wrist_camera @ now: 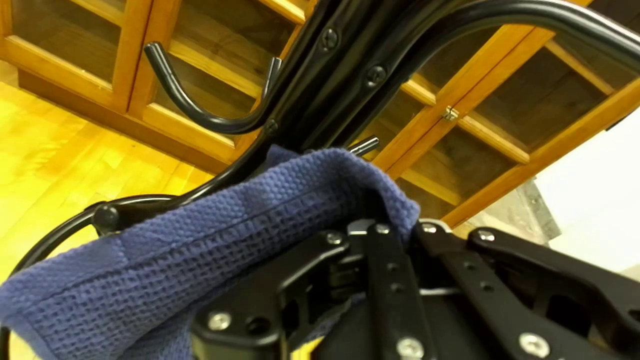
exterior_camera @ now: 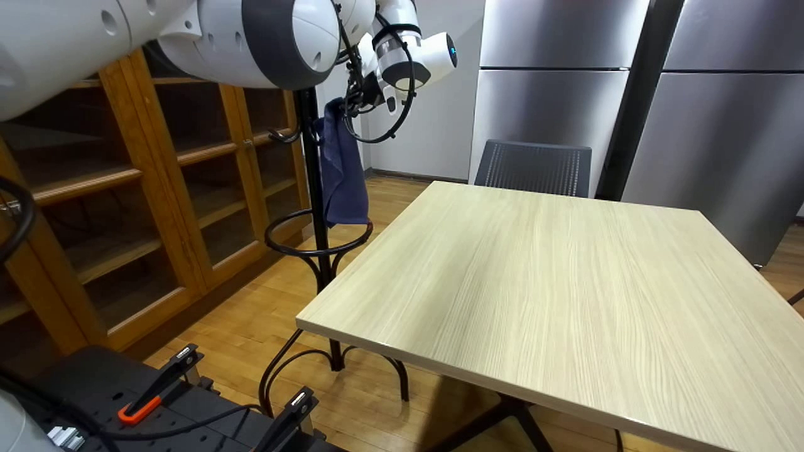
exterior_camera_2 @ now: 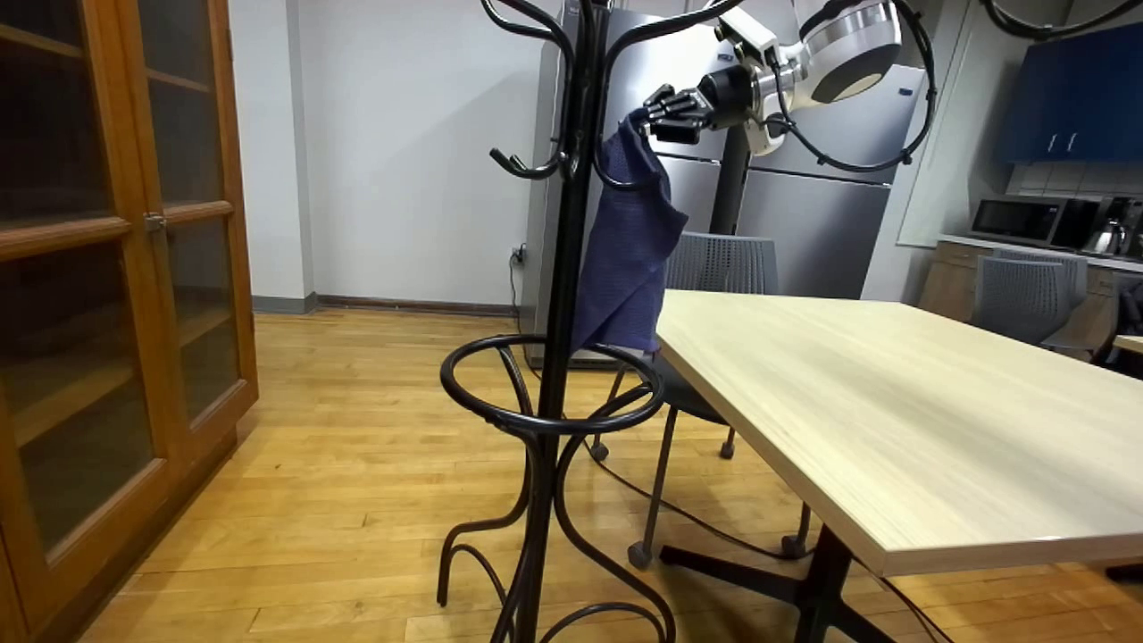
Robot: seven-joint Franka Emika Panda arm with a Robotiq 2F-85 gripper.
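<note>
A dark blue towel [exterior_camera_2: 632, 246] hangs beside the black coat rack [exterior_camera_2: 559, 289], its lower end near the rack's ring in exterior view 2. My gripper [exterior_camera_2: 647, 116] is shut on the towel's upper part, to the right of the pole. In the wrist view the towel [wrist_camera: 180, 252] folds over at the fingertips of my gripper and spreads left, close against the rack [wrist_camera: 336, 78]. A curved lower hook [exterior_camera_2: 632, 180] meets the cloth's edge; whether it bears any of the cloth I cannot tell.
A bare light wooden table [exterior_camera: 558, 286] stands right of the rack, with a dark chair [exterior_camera: 535, 167] behind it. Glass-door cabinets [exterior_camera: 173, 173] line the left side. Upper rack arms [exterior_camera_2: 670, 27] curve out above the gripper.
</note>
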